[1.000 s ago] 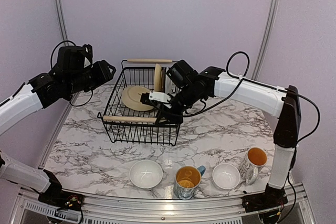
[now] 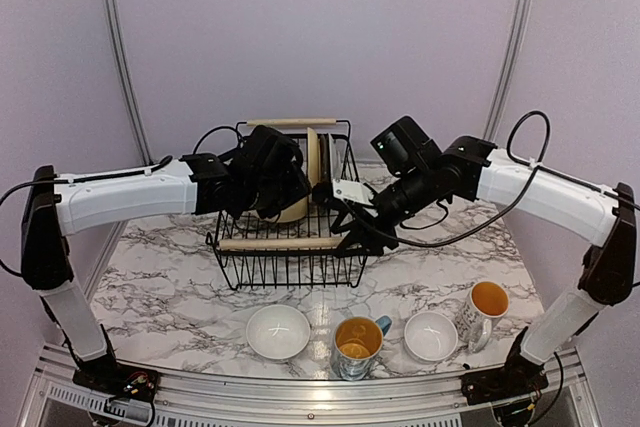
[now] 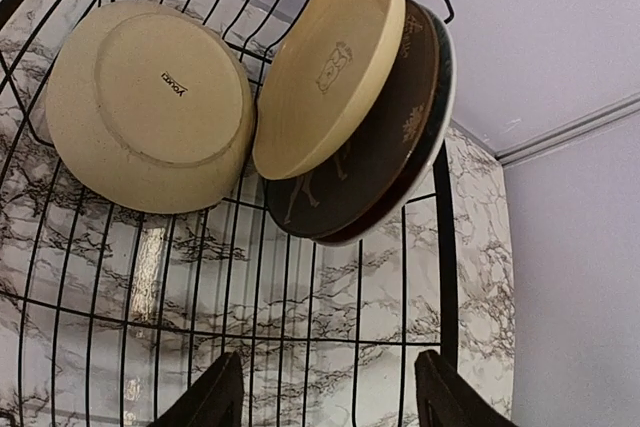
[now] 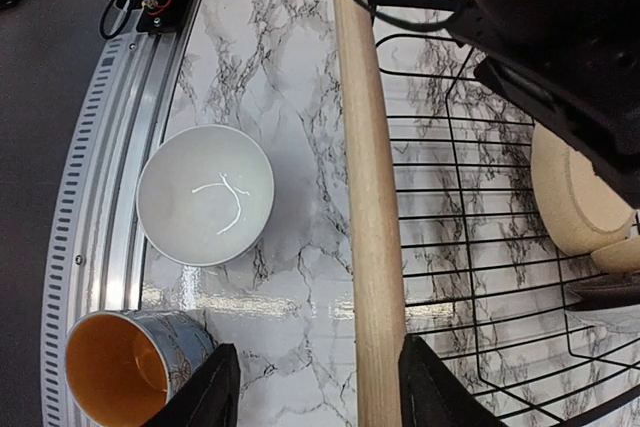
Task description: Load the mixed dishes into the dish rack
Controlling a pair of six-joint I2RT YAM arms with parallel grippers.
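Observation:
A wire dish rack [image 2: 290, 272] holds a flat cream dish [image 3: 140, 107], an upright cream plate [image 3: 320, 67] and darker plates [image 3: 360, 187] behind it. My left gripper is over the rack, open, nothing between its fingers, the dishes ahead of it. My right gripper stands open at the rack's wooden front handle [image 4: 370, 207]. At the table's front are a white bowl [image 2: 278, 332], a blue mug [image 2: 357, 347] with orange inside, a smaller white bowl [image 2: 431, 337] and a patterned mug [image 2: 481, 315].
Bare marble table [image 2: 150, 277] lies left and right of the rack. Walls close in the back and sides, and a metal rail [image 2: 300, 388] runs along the front edge.
My left gripper has swung right to over the rack. My right gripper has moved rightward, and the rack has shifted slightly right and toward the front.

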